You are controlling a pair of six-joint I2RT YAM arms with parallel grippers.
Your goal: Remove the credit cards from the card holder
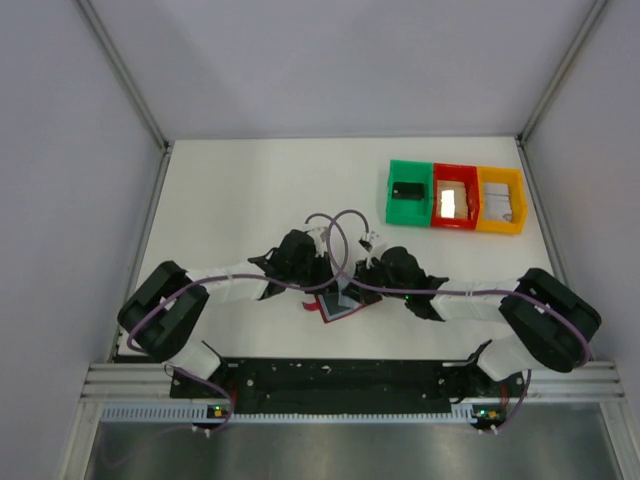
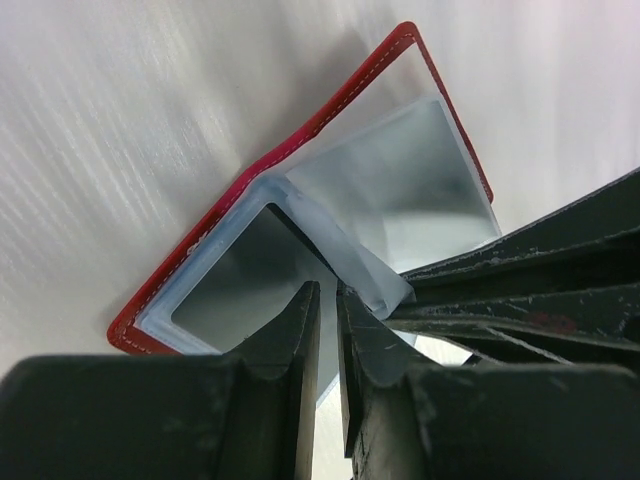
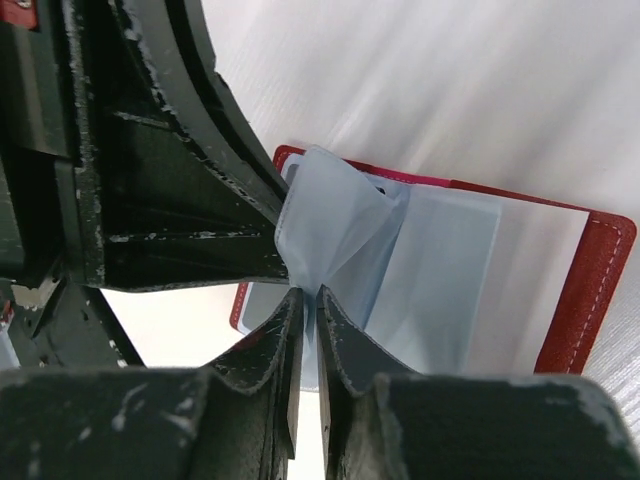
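A red card holder [image 1: 342, 310] with clear plastic sleeves lies open on the table between the grippers. In the left wrist view, my left gripper hangs over a grey card sleeve [image 2: 240, 280], its fingers close together; whether anything is between them is unclear. In the right wrist view, a bent clear sleeve [image 3: 330, 215] stands up to the fingertips of my right gripper, whose fingers nearly meet around it. The other gripper's dark body crowds in from the side in both wrist views.
Green [image 1: 408, 209], red [image 1: 455, 222] and yellow [image 1: 510, 225] bins stand at the back right, holding items. The back left of the white table is clear. The two arms' cables arch over the holder.
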